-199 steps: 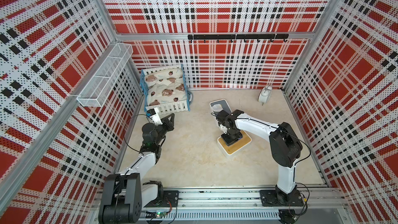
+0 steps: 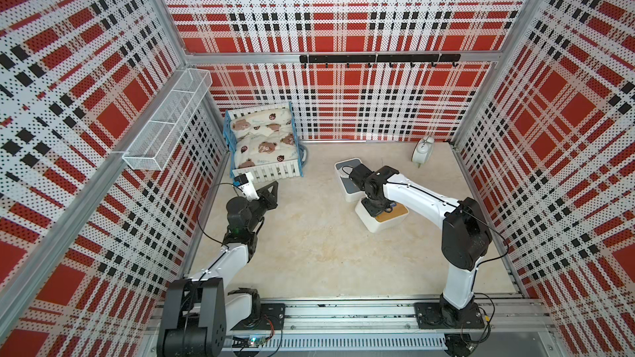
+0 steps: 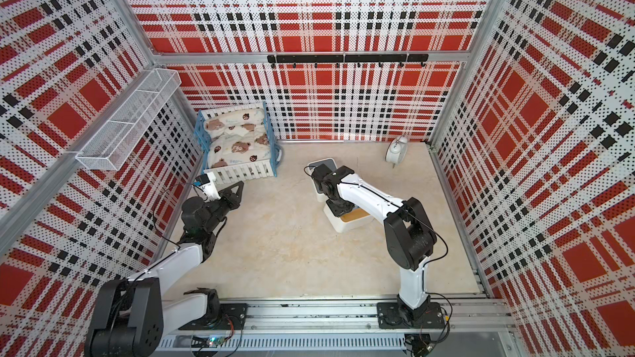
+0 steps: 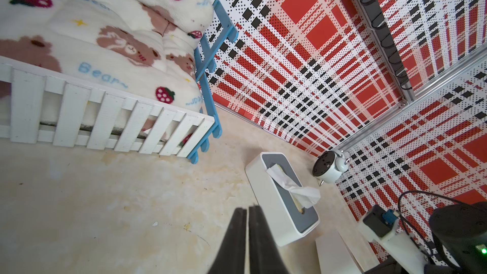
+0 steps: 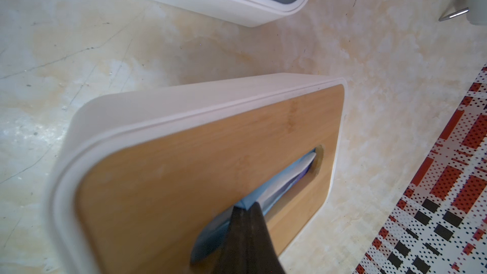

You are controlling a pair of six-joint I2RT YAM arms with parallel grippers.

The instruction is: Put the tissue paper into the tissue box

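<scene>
A white tissue box (image 5: 152, 162) with a bamboo lid stands right of centre. My right gripper is shut, its fingertips down in the lid's slot, where blue and white material (image 5: 274, 182) shows; whether it holds any cannot be told. A second white box (image 4: 274, 213) with a grey lid stands behind, and white tissue paper (image 4: 294, 187) lies on that lid. My left gripper is shut above the table at the left, with nothing visible between its fingers.
A toy bed (image 2: 264, 145) with bear-print bedding stands at the back left. An alarm clock (image 2: 421, 152) stands at the back right. A wire basket (image 2: 158, 132) hangs on the left wall. The middle-left and front of the table (image 2: 304, 251) are clear.
The bamboo-lid box has turned and shifted slightly rightward and toward the back, with my right gripper over it. My left arm looks unmoved.
</scene>
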